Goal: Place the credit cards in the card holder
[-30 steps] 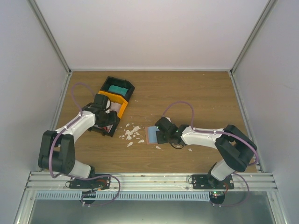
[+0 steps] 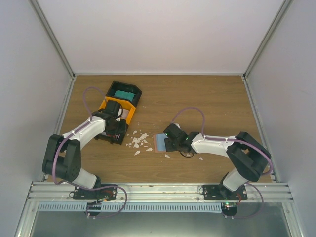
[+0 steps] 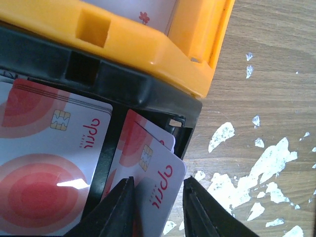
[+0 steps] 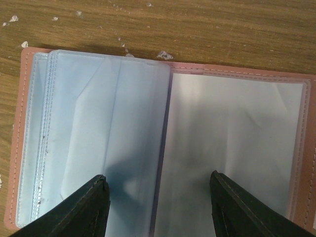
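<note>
White-and-red credit cards lie stacked in a black bin. Leaning against that bin's right wall is a tilted card, with another card edge showing behind it. My left gripper is part open around the tilted card, one finger at each side; contact with both fingers cannot be made out. In the right wrist view the card holder lies spread open, with pinkish stitched edges, clear bluish sleeves on the left and a pale sleeve on the right. Over its middle my right gripper stands open with nothing between its fingers.
Behind the card bin stand an orange bin and a black bin with teal contents. White flakes mark the table between bins and holder. The table's right and back areas are otherwise clear.
Over the last second my left gripper has shifted slightly right and towards the front of the card bin. The right arm and the holder look unmoved.
</note>
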